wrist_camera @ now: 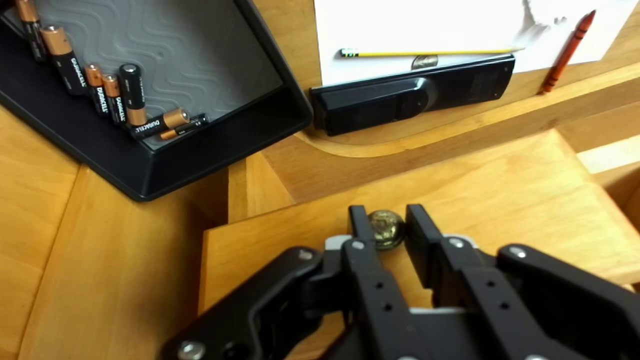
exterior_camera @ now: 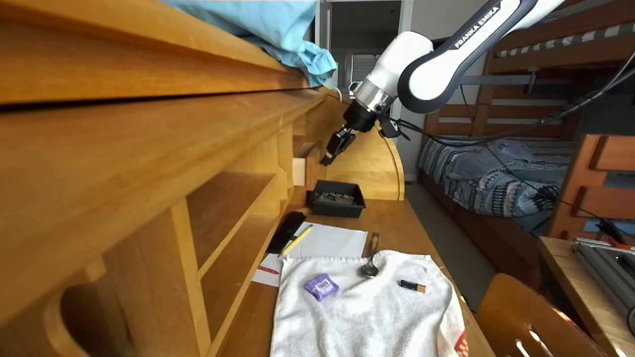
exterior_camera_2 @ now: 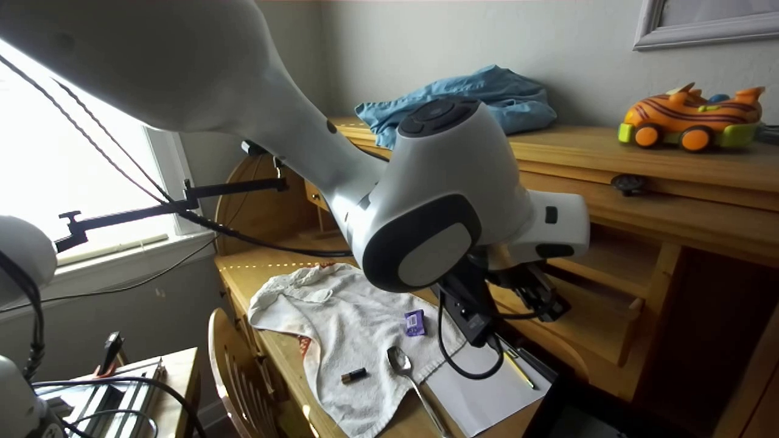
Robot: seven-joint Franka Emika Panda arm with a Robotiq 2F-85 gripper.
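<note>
In the wrist view a round brass knob (wrist_camera: pixel 387 229) on the wooden drawer front (wrist_camera: pixel 480 192) sits between the two fingers of my gripper, which is shut on it. The drawer (exterior_camera: pixel 300 170) stands pulled out from the desk hutch in exterior view 1, with the gripper (exterior_camera: pixel 328 158) at its front. From exterior view 2 the open drawer (exterior_camera_2: pixel 595 310) shows on the right, beside the gripper's dark fingers, and the knob is hidden there.
Below the drawer stands a black tray (exterior_camera: pixel 337 208) with several batteries. A black remote (wrist_camera: pixel 414 93), a yellow pencil (wrist_camera: pixel 432 53) and a red crayon (wrist_camera: pixel 568 53) lie close by. A white towel (exterior_camera: pixel 357 324) bears a purple packet (exterior_camera: pixel 321 286), a battery (exterior_camera: pixel 412 286) and part of a spoon (exterior_camera: pixel 369 268).
</note>
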